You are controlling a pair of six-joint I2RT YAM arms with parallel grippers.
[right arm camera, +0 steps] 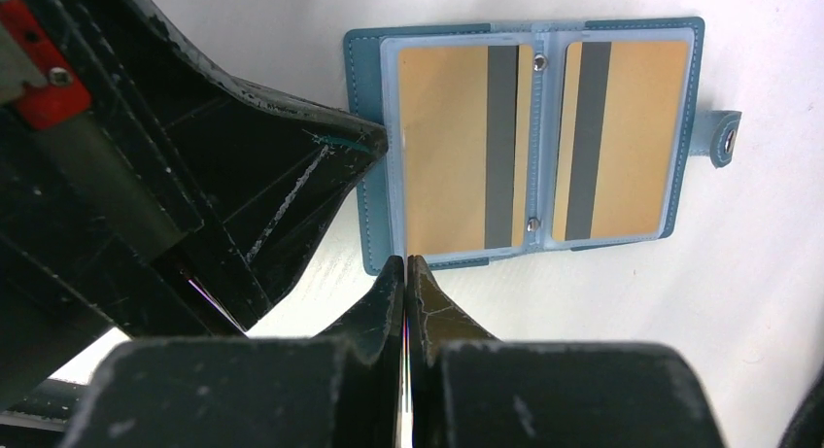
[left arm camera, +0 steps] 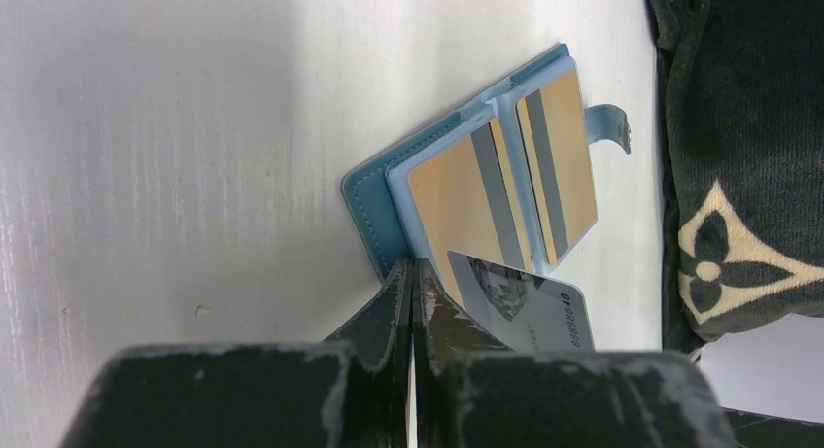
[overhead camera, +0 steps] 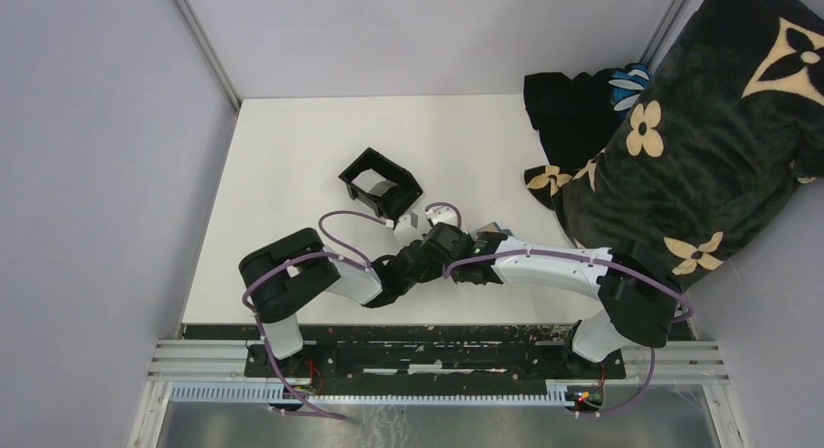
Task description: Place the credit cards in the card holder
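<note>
The card holder (right arm camera: 544, 127) lies unfolded on the table, blue with clear sleeves and a gold card (right arm camera: 447, 147) in each half. My left gripper is shut on the holder's outer left edge; its dark fingertip (right arm camera: 360, 142) covers part of that edge in the right wrist view. A grey card (left arm camera: 530, 307) with printed digits stands tilted over the near part of the holder. My right gripper is shut, with a thin coloured line between its fingers like the card seen edge-on. From above, both grippers cover most of the holder.
An open black box (overhead camera: 395, 195) with something pale inside sits beyond the left gripper. A dark patterned cushion (overhead camera: 641, 186) and black cloth (overhead camera: 573, 108) occupy the right side. The table's (overhead camera: 282, 166) far left is clear.
</note>
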